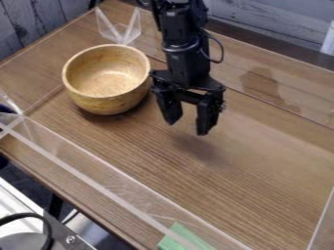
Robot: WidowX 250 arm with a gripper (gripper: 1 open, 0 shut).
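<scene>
The black gripper (189, 109) hangs over the middle of the wooden table (235, 186), its two fingers spread apart with nothing visible between them. A wide beige bowl (104, 73) sits to its left, upright, with no contents visible in it.
A green piece (183, 237) lies at the front edge of the table. Clear plastic panels stand along the left and back-left edges. The right and front parts of the table are otherwise free. Dark cables show at the lower left, off the table.
</scene>
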